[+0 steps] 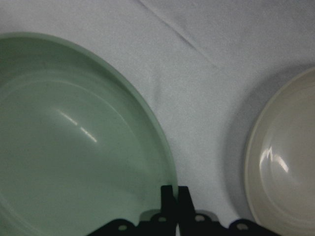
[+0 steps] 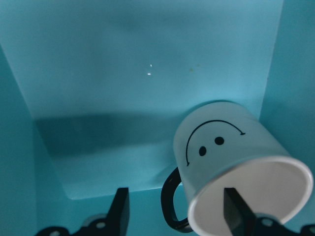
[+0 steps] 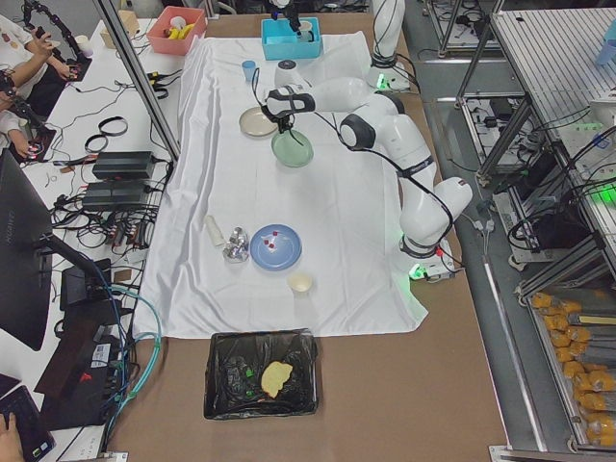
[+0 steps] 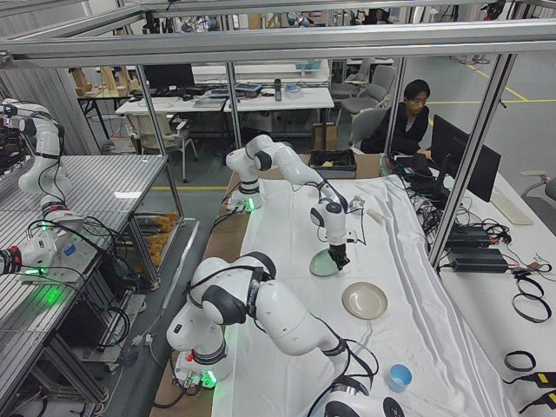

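My left gripper is shut on the near right rim of a green plate (image 1: 74,147), which lies on the white cloth close beside a beige plate (image 1: 280,162); in the camera right view the green plate (image 4: 323,268) is left of and behind the beige plate (image 4: 365,301). My right gripper stands open inside a blue bin (image 2: 123,59), over a white smiley mug (image 2: 221,147) lying on its side, mouth toward the gripper, with a black handle (image 2: 167,201).
A blue cup (image 3: 248,69) stands near the bin. A blue plate (image 3: 275,254), a small pale bowl (image 3: 299,282) and a silver object (image 3: 237,245) lie at the front half. A black tray (image 3: 236,404) is beyond the cloth's edge; the cloth's right middle is clear.
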